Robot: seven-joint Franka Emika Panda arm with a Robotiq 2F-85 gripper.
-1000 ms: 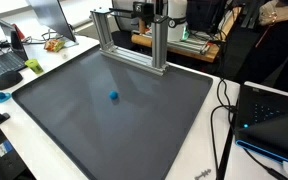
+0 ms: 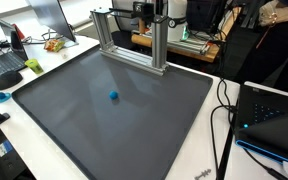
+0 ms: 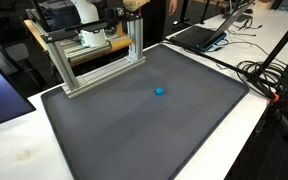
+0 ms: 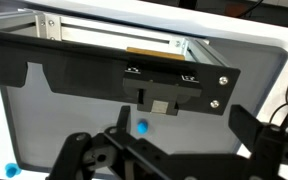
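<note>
My gripper is open, with its two dark fingers wide apart and nothing gripped between them. Ahead of the fingers in the wrist view is a black panel with a handle block [image 4: 162,88], the front of an open-topped drawer-like part with light rails. A small blue round object [image 4: 142,126] lies on the grey mat below it. The same blue object [image 2: 113,95] rests alone on the mat in exterior view 1, and the blue object [image 3: 159,91] shows in exterior view 2. In both exterior views the gripper is hard to make out near the top edge.
A metal frame [image 3: 104,75] stands at the edge of the grey mat [image 3: 134,130]. Most of the mat is bare. A laptop [image 3: 199,38], cables [image 3: 269,80] and a black case [image 2: 269,120] lie around it. Small coloured items [image 2: 34,66] sit off the mat's left side.
</note>
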